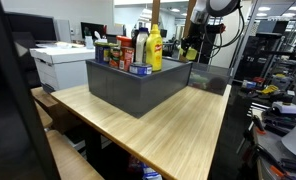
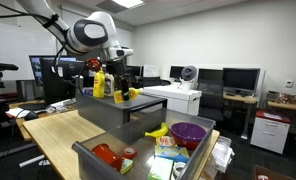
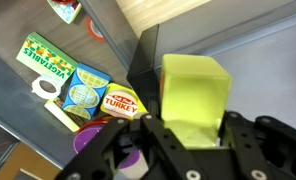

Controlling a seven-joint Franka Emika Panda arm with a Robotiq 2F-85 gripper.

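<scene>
A yellow object (image 3: 195, 92) with a pale upper face sits between the black fingers of my gripper, which is shut on it. It fills the middle of the wrist view and hides most of the fingertips. In exterior view 1 the gripper (image 1: 192, 47) is small and far off, at the right beyond the dark grey shelf box (image 1: 138, 92), with the yellow object just below it. Exterior view 2 has the gripper (image 2: 117, 88) at the raised grey shelf; whether the object touches the shelf there I cannot tell.
A yellow bottle (image 1: 156, 48) stands among several jars and cans on the shelf box. On the table, a grey bin (image 2: 106, 168) holds a red can (image 2: 107, 155), a banana (image 2: 156, 131), a purple bowl (image 2: 185, 133) and boxes. The wooden tabletop (image 1: 168, 135) in front is clear.
</scene>
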